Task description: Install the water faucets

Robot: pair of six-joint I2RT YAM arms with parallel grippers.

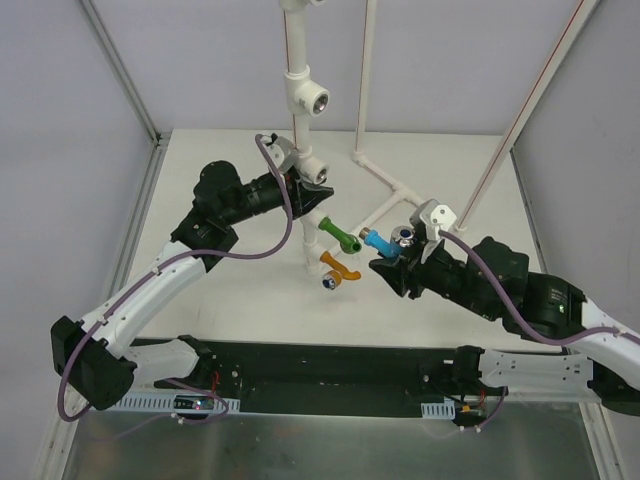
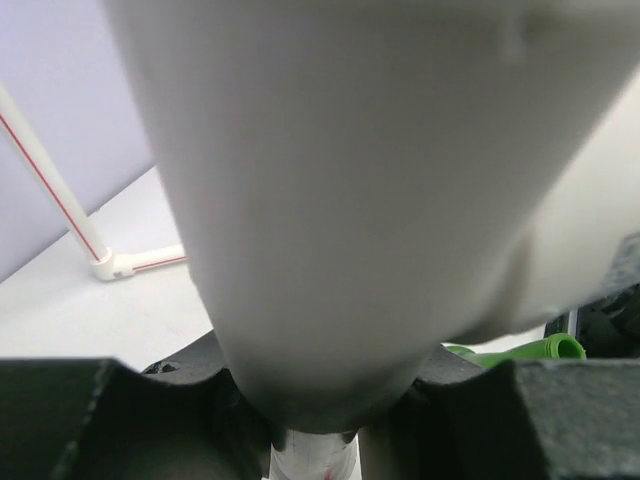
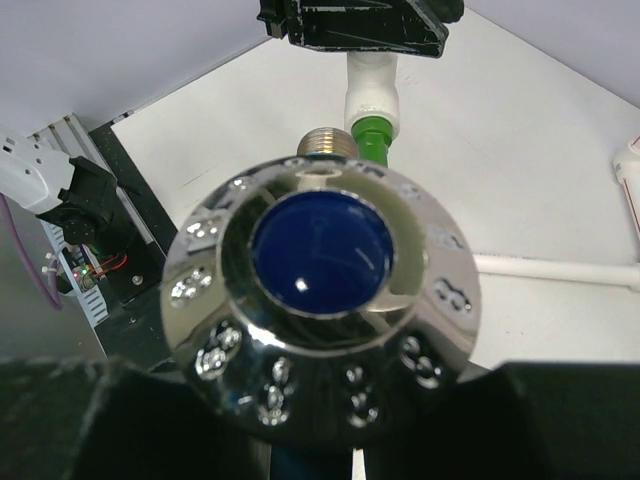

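In the top view, my left gripper [image 1: 312, 192] is shut on the white upright pipe [image 1: 303, 135], beside a side socket [image 1: 315, 168]. Its black fingers [image 2: 80, 415] press on both sides of the pipe in the left wrist view. My right gripper [image 1: 386, 266] is shut on the blue faucet [image 1: 379, 243], whose threaded end points toward the pipe and is apart from it. A chrome handle with a dark blue cap [image 3: 322, 252] fills the right wrist view, hiding the fingertips; the brass thread [image 3: 327, 142] shows beyond it. The green faucet [image 1: 341, 236] sits on the pipe below my left gripper.
An orange faucet [image 1: 340, 265] sits lower on the pipe. Higher up, another side socket [image 1: 316, 99] is empty. Thin white pipes [image 1: 395, 187] cross the board behind my right gripper. The white board [image 1: 230, 290] is clear at lower left.
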